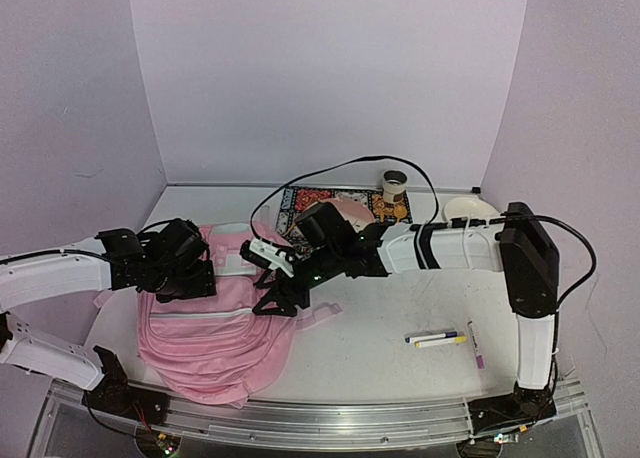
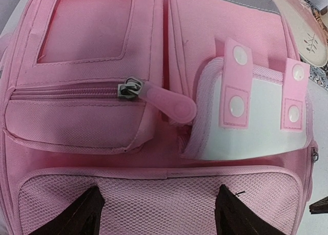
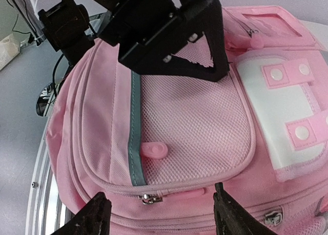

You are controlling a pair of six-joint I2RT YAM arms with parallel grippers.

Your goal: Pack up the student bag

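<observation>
A pink backpack lies flat on the left half of the table, its zip line running across. Over its upper left part hovers my left gripper, open above the mesh pocket, nothing between its fingers. My right gripper hangs over the bag's right edge, also open. Between and beyond its fingertips shows a zipper slider with a pink pull tab, which appears free of both fingers. Three markers lie at front right: a dark one, a yellow-ended one and a purple-ended one.
At the back, a patterned mat is partly hidden by my right arm. A cup stands there, with a pinkish plate beside it. Farther right sits a white plate. Free table lies between bag and markers.
</observation>
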